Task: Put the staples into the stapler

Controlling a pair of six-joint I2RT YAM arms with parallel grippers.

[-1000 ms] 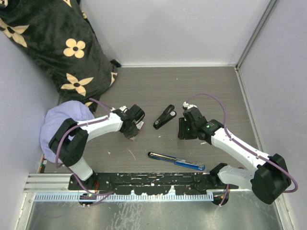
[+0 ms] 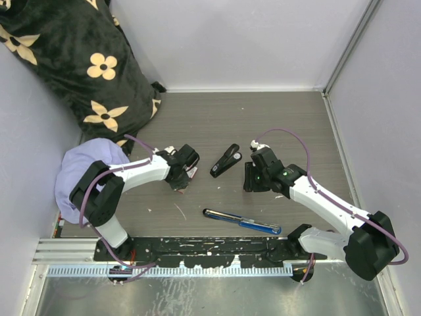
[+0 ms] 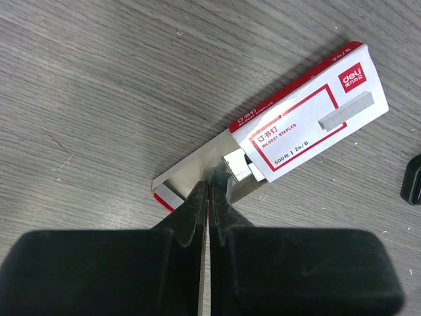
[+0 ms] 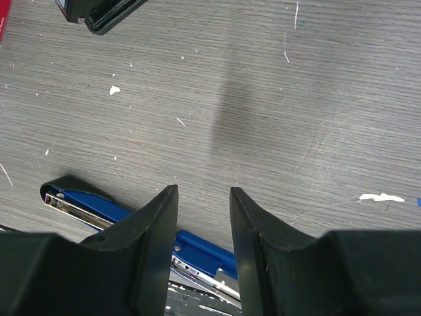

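Observation:
A white and red staple box (image 3: pixel 309 112) lies partly open on the table, its inner tray (image 3: pixel 197 161) slid out. One grey staple strip (image 3: pixel 345 110) is pictured on the box lid. My left gripper is shut over the tray. A small dark grey piece (image 3: pixel 222 176) shows right at its tips; it is not pinched. A blue stapler (image 2: pixel 241 221) lies opened out near the table's front, its metal channel showing. Above the table, my right gripper stands open, nothing between its fingers, with the blue stapler (image 4: pixel 204 253) behind them in the right wrist view.
A black stapler (image 2: pixel 226 160) lies between the two grippers. A purple cloth (image 2: pixel 85 172) and a dark flowered cushion (image 2: pixel 92 72) fill the left side. Bare table stretches across the back and right. Walls close the back and sides.
Over the last second the left gripper has shifted only very slightly at the staple box. Its fingers closed on nothing just now, missing the small dark grey piece at the tray. The right arm and both staplers look the same.

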